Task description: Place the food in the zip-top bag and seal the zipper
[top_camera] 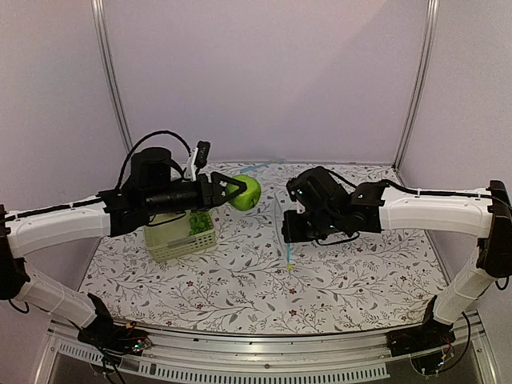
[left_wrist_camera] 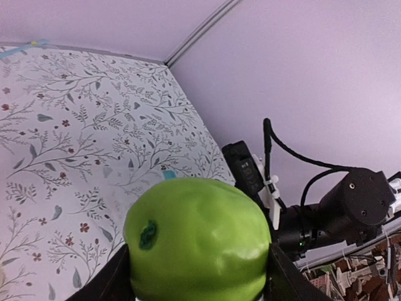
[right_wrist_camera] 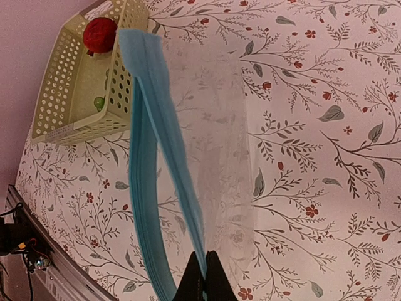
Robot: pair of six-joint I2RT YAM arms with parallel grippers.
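My left gripper holds a green apple-like food between its fingers, raised left of the bag in the top view. My right gripper is shut on the blue top edge of the clear zip bag, which hangs with its blue strips spread slightly apart. The cream basket at the left holds green food and, in the right wrist view, a red food.
The floral table is clear at front and right. Walls and metal rails border it. The basket's back part is hidden by my left arm in the top view.
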